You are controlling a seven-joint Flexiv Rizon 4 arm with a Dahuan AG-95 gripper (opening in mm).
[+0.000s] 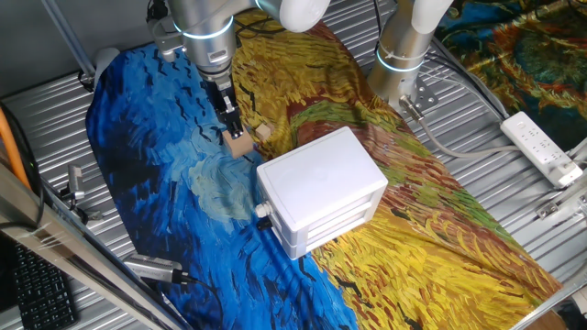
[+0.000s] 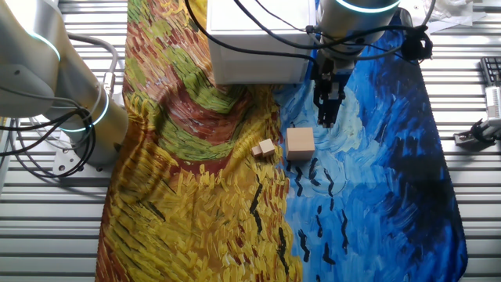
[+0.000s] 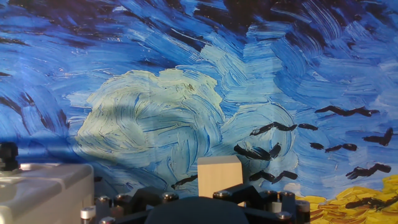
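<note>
A light wooden block lies on the painted cloth, beside the white drawer box. My gripper points down and overlaps the block's far edge in exterior view 1. From exterior view 2, the gripper appears beyond and to the right of the block, with cloth showing between them. The wrist view has the block at bottom centre, partly behind the black gripper parts. The fingertips are hidden there, so how the fingers stand does not show.
Small wooden pieces lie near the larger block. My arm's base stands beyond the box, and a power strip lies at the right. Dark cables cross above the box in exterior view 2. The cloth's blue side is largely clear.
</note>
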